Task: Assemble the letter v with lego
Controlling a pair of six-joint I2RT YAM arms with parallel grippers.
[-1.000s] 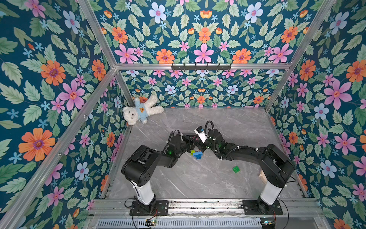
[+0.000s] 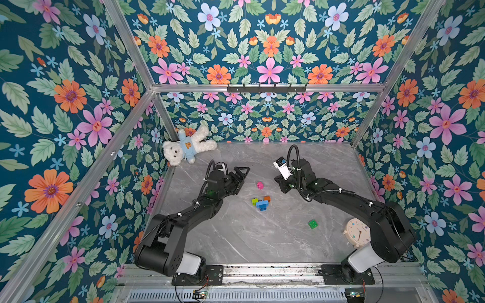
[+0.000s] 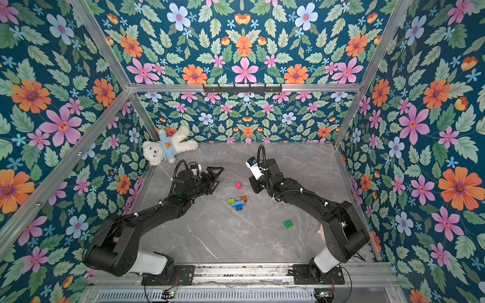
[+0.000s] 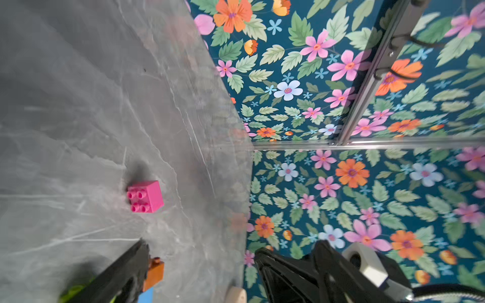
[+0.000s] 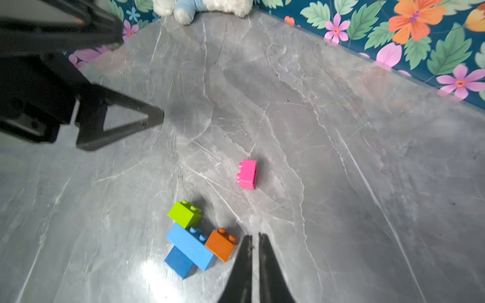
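A pink brick (image 5: 247, 174) lies alone on its side on the table, studs facing left in the right wrist view. In front of it are joined or touching bricks: a long blue one (image 5: 189, 245), a second blue one (image 5: 178, 261), lime (image 5: 184, 215) and orange (image 5: 221, 244). My left gripper is open and empty, left of the pink brick in the top left view. To that brick's right stands my right gripper, its fingertips nearly together over a thin gap. Nothing shows between them.
A green brick (image 2: 312, 223) lies apart at front right. Near the right arm's base is a round clock-like object (image 2: 357, 232). A white teddy bear (image 2: 188, 146) rests in the back left corner. The table's back middle is clear.
Both grippers, close together over the middle before, have drawn apart, left one leftward, right one rightward. The pink brick now shows free on the table between them.
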